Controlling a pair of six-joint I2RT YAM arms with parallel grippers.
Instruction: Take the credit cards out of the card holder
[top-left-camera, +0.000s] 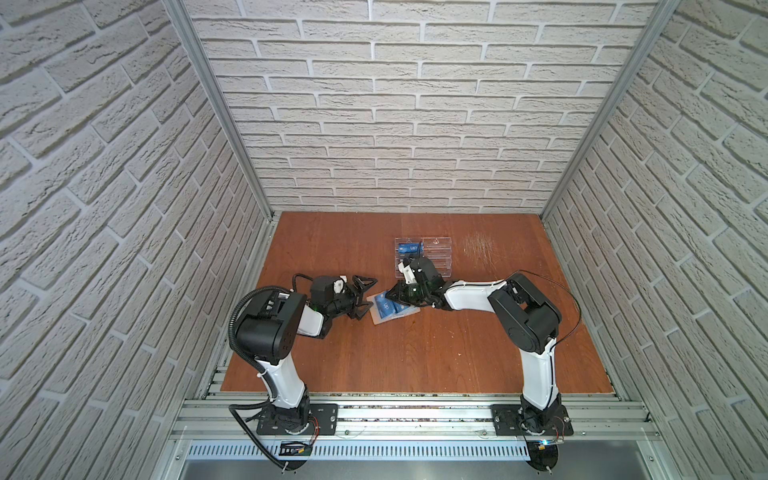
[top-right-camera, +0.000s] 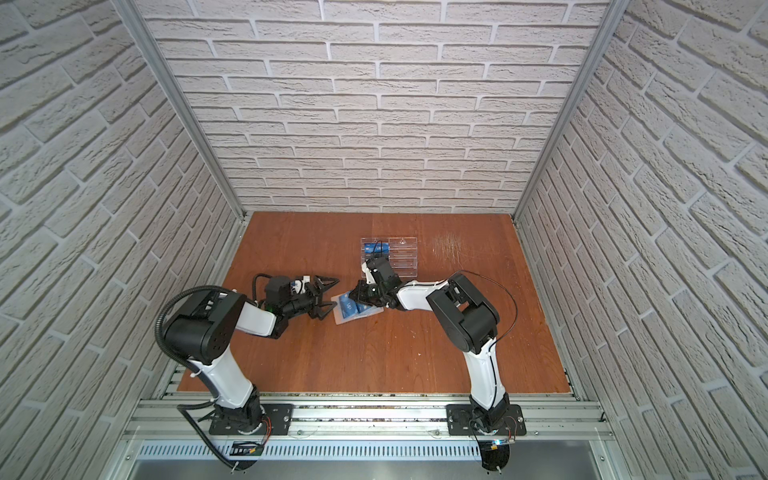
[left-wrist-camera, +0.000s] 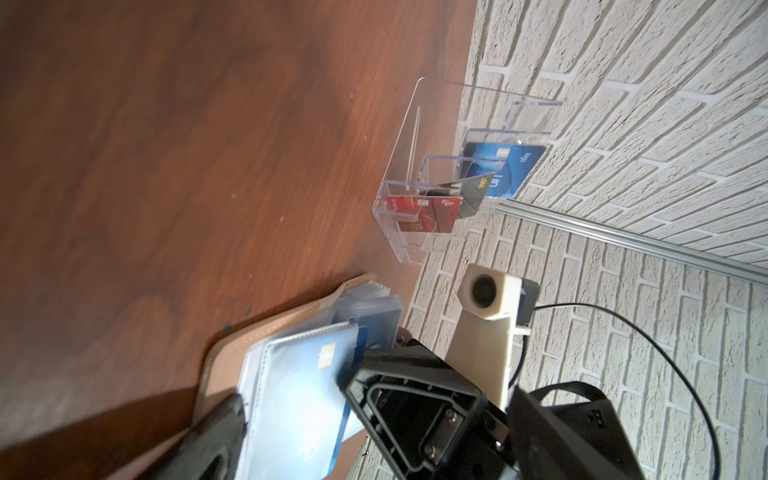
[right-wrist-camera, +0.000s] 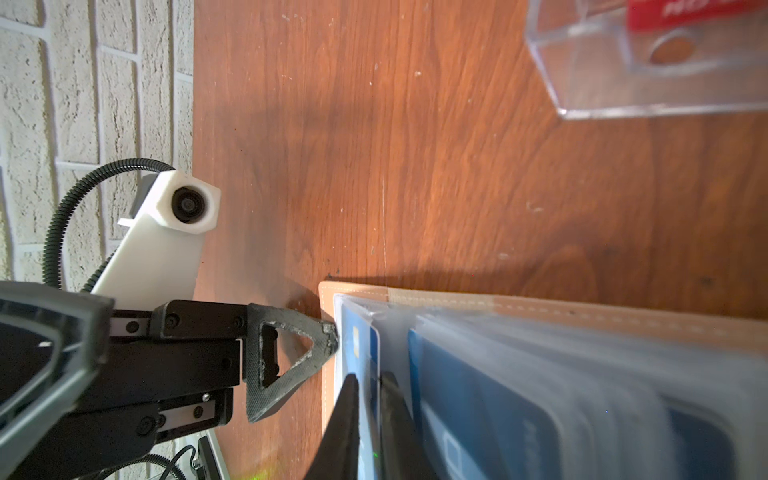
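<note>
An open tan card holder (left-wrist-camera: 216, 376) with clear sleeves lies on the table between my arms. One blue credit card (left-wrist-camera: 320, 400) shows in its front sleeve. My right gripper is shut low over the holder. The thin edge of a blue card (right-wrist-camera: 361, 352) runs between its fingertips; whether sleeve plastic is pinched too, I cannot tell. More blue cards (right-wrist-camera: 488, 400) sit in the sleeves to the right. My left gripper (top-left-camera: 366, 296) stands open at the holder's left end, its fingers apart and nothing held.
Behind the holder stands a clear acrylic rack (left-wrist-camera: 400, 160). It holds a red card (left-wrist-camera: 428, 212), a dark card (left-wrist-camera: 473, 192) and a blue card (left-wrist-camera: 504, 164). Bare table (top-left-camera: 336, 240) lies on both sides and in front.
</note>
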